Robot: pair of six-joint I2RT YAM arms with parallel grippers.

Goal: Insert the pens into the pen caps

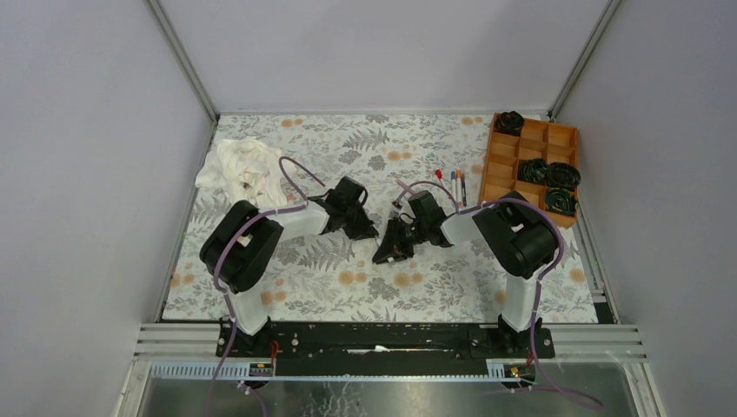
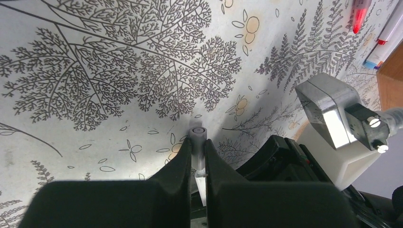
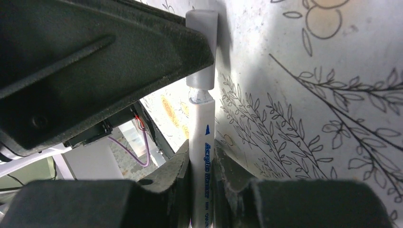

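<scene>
A grey pen cap (image 2: 198,147) lies between the fingertips of my left gripper, which is part open and moving. My right gripper is shut on the barrel of a white acrylic marker (image 3: 202,133). In the right wrist view the cap (image 3: 202,47) sits in line with the marker, one black left finger (image 3: 161,57) across it. The marker's pale nib section (image 3: 199,94) meets the cap's open end, and a short length of it still shows between cap and barrel. From above, both grippers come together near mid-table, hiding most of the pen.
Several other pens (image 1: 453,187) lie behind my right arm, one with a red end. At the right stands an orange compartment tray (image 1: 488,187) with coiled black cables (image 1: 532,170). A white cloth (image 1: 243,169) rests at the back left. The table front is clear.
</scene>
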